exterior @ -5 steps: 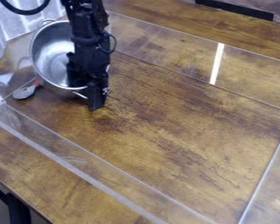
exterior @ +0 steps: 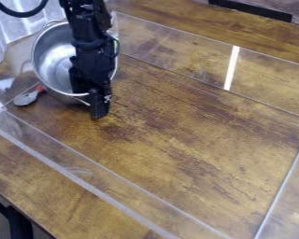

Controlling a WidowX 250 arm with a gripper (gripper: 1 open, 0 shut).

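Note:
A metal pot (exterior: 53, 58) with handles is tipped, its opening towards the camera, at the upper left of the wooden table, partly behind my black gripper (exterior: 94, 105), whose lower end reaches down at the pot's right front. Whether its fingers are open or shut, or hold the pot, I cannot tell. A small spoon-like metal object (exterior: 27, 96) lies left of the pot, partly hidden.
Clear plastic walls edge the work area on the wooden table (exterior: 190, 140), whose middle and right are free. A dark ledge (exterior: 252, 7) runs along the back right.
The gripper has shifted very slightly left, with little other visible difference.

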